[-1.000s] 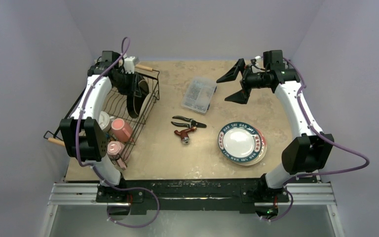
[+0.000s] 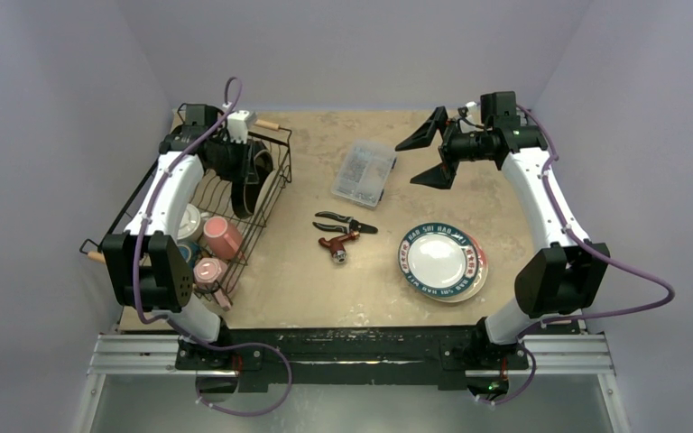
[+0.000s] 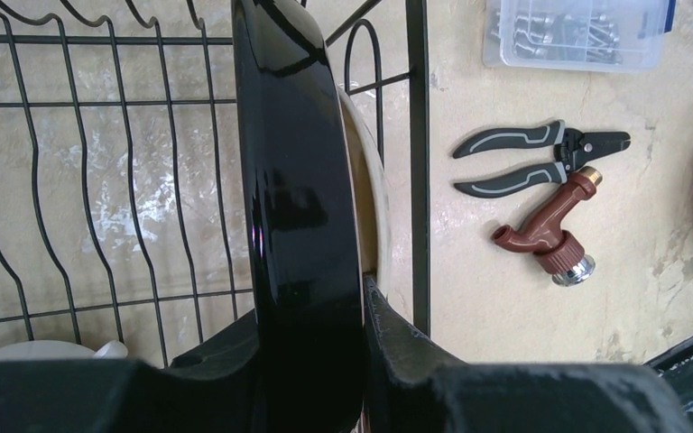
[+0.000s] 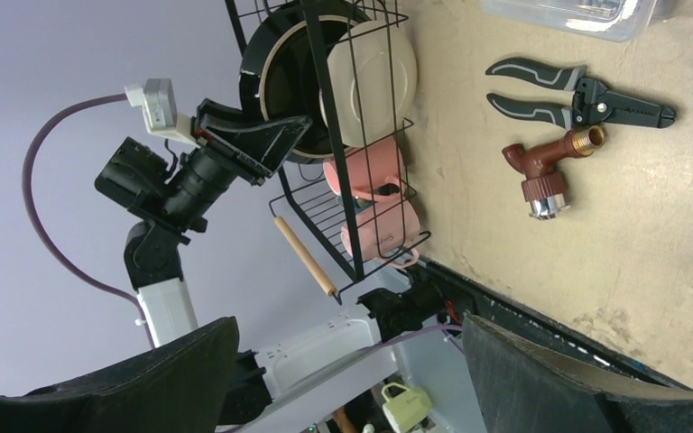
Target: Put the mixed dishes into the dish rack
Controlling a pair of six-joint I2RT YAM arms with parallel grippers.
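In the wire dish rack (image 2: 284,140) my left gripper (image 2: 239,162) is shut on a black plate (image 3: 298,198), which stands on edge beside a cream plate (image 4: 379,81). Pink mugs (image 2: 223,237) and white cups (image 2: 189,219) sit at the rack's front. A stack of plates (image 2: 436,257), topped by one with a teal lettered rim, lies on the right of the table. My right gripper (image 2: 429,158) hangs open and empty above the table's back right.
A clear parts box (image 2: 361,171), pruning shears (image 2: 345,223) and a brown tap fitting (image 2: 337,246) lie mid-table. The table (image 2: 325,298) is clear around them.
My left arm has shifted slightly toward the front, with the black plate barely moving. The right arm has not moved.
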